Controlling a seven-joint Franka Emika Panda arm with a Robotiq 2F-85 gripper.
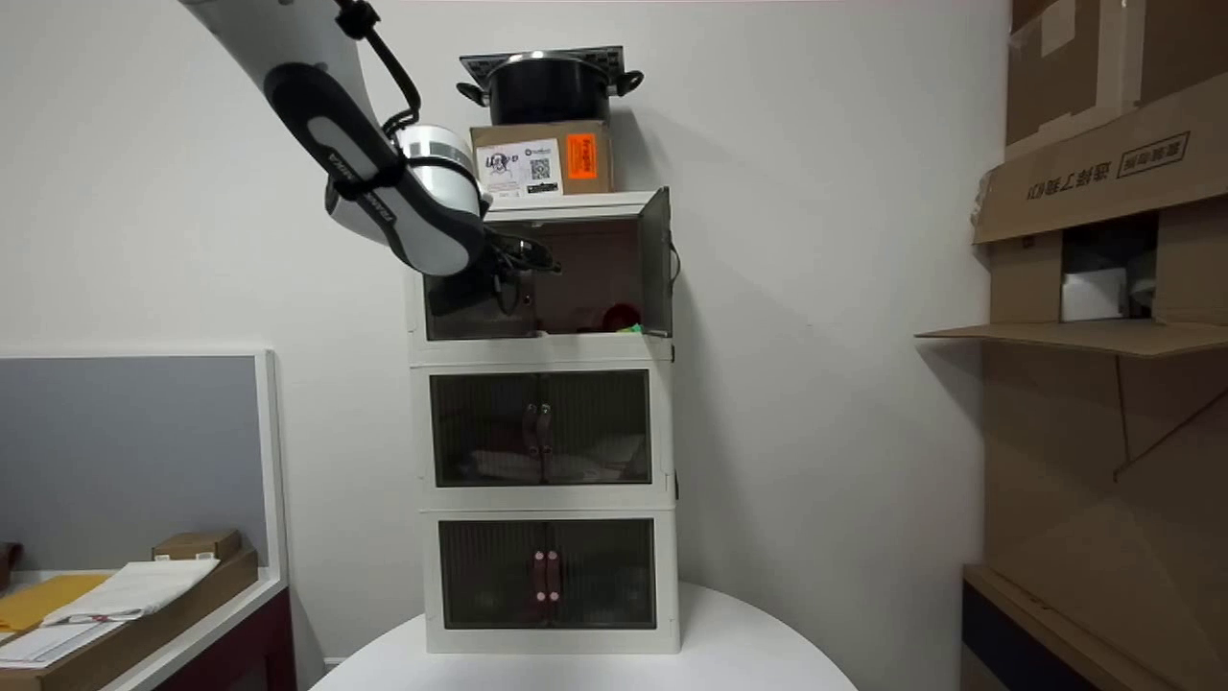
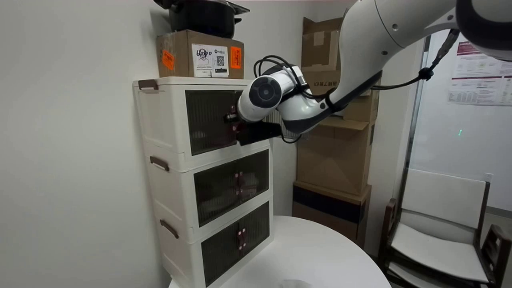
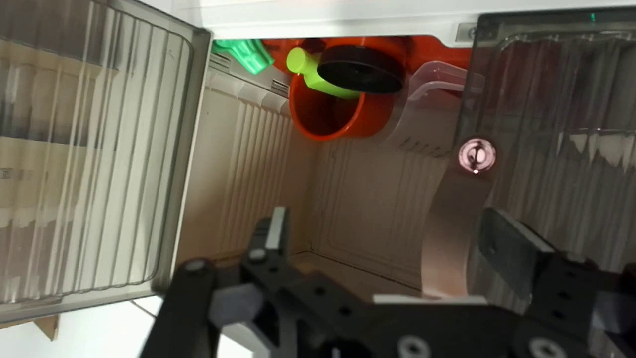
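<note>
My gripper stands open in the wrist view, nothing held. Between its spread fingers, farther in, runs the curved brown handle [image 3: 450, 229] of the closed left door [image 3: 563, 161] of the top cabinet; I cannot tell whether a finger touches it. The right door [image 1: 656, 265] is swung outward. Inside the compartment, in the wrist view, lie a red-orange cup [image 3: 375, 116], a lime-green piece [image 3: 322, 80], a dark round part [image 3: 360, 68], a green object [image 3: 247, 55] and a clear plastic piece [image 3: 426, 113]. In the second exterior view, my wrist hides part of the top doors.
Two lower cabinet units [image 1: 541, 501] have their doors closed. A cardboard box [image 1: 599, 161] with a black pot [image 1: 547, 92] on it rests on top. The white round table [image 1: 748, 633] is mostly bare. Large cardboard boxes [image 1: 1082, 461] stand at the right.
</note>
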